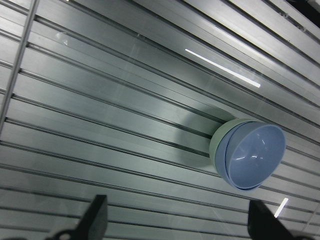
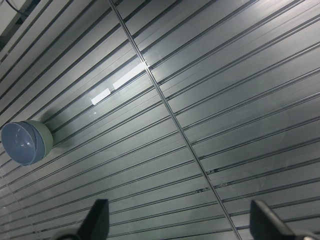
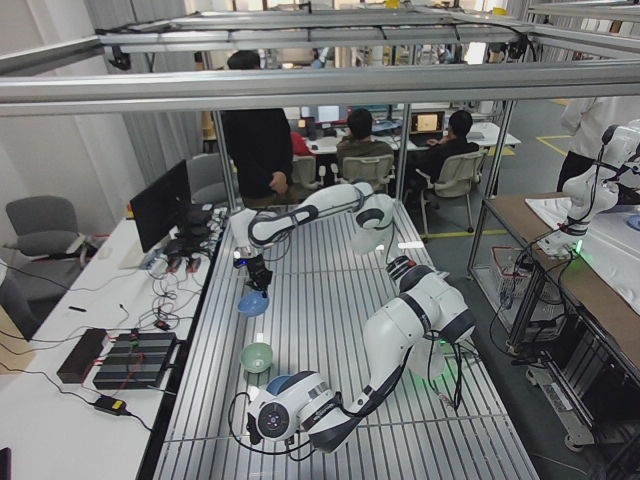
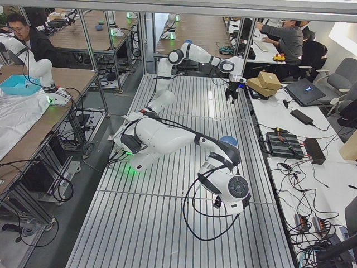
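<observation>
Both wrist views show nested bowls on the slatted table: blue bowls in a pale green one, likewise blue [image 2: 17, 142] and green [image 2: 44, 135] in the right wrist view. My left gripper and right gripper stand open, empty, apart from them. In the camera right view, a blue bowl [image 4: 228, 139] is partly hidden by the near arm.
Side desks with electronics [image 3: 135, 360] and cables border the table [image 4: 139, 234]. Frame posts surround it, and people are behind. Much of the slatted surface is clear, apart from both arms and their cables.
</observation>
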